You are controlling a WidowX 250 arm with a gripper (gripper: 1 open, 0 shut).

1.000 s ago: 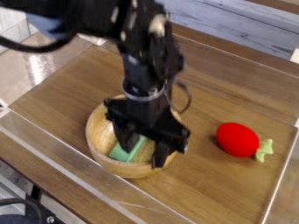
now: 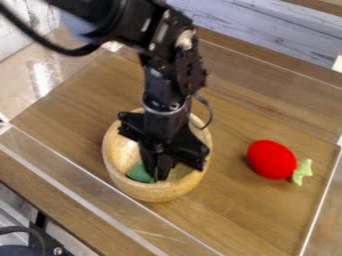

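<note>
My gripper [image 2: 160, 160] is down inside a round wooden bowl [image 2: 183, 186] in the middle of the table. A green block [image 2: 140, 173] lies in the bowl under the gripper, mostly hidden by it. The fingers are largely out of sight behind the gripper's body, so I cannot see clearly what is between them.
A red object with a pale green end, like a toy vegetable [image 2: 271, 159], lies on the table [image 2: 241, 110] to the right of the bowl. The back and left of the tabletop are clear. A wall of pale boards stands behind.
My gripper now hides more of the green block than about a second ago. The bowl appears shifted slightly right. The red object is unmoved.
</note>
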